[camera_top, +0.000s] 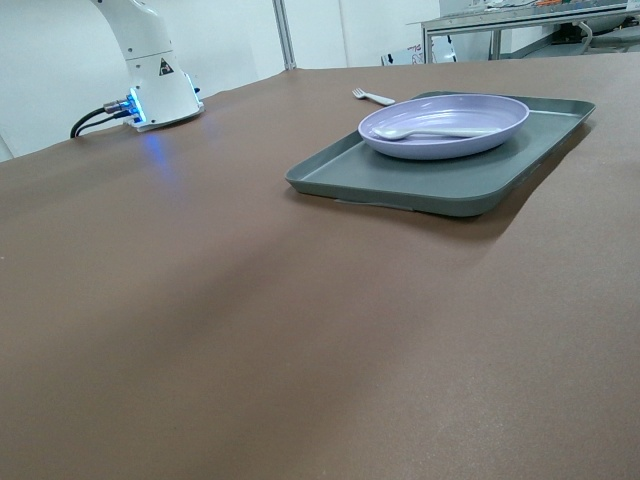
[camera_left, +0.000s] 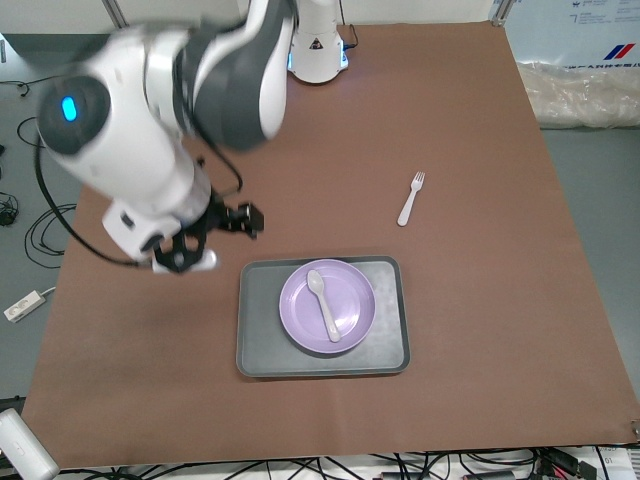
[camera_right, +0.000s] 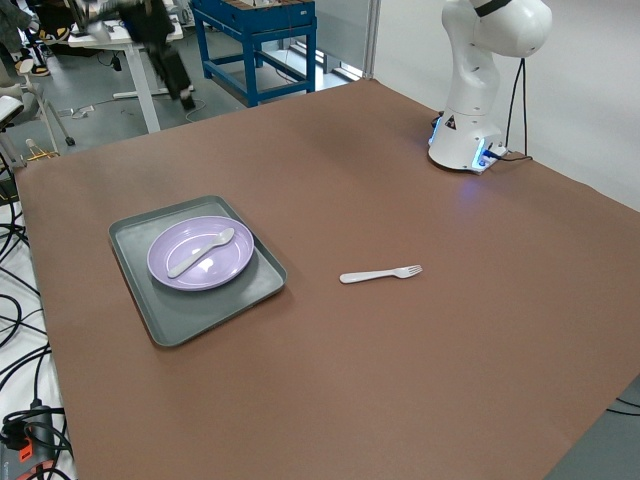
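In the left view the gripper (camera_left: 200, 240) hangs high to the upper left of the grey tray (camera_left: 265, 350); whether its fingers are open is unclear. A purple plate (camera_left: 350, 290) rests on the tray, with a white knife or spoon-like utensil (camera_left: 325, 305) lying across it. A white fork (camera_left: 411, 197) lies apart on the brown table, to the right beyond the tray. In the right view the dark gripper (camera_right: 175, 75) shows blurred at the top left. The top view shows the plate (camera_top: 440, 112) on the tray, with no gripper.
A white robot base (camera_left: 315, 55) stands at the back of the table (camera_left: 480, 300). The table's right side and front are otherwise clear. Cables lie beyond the table's edges.
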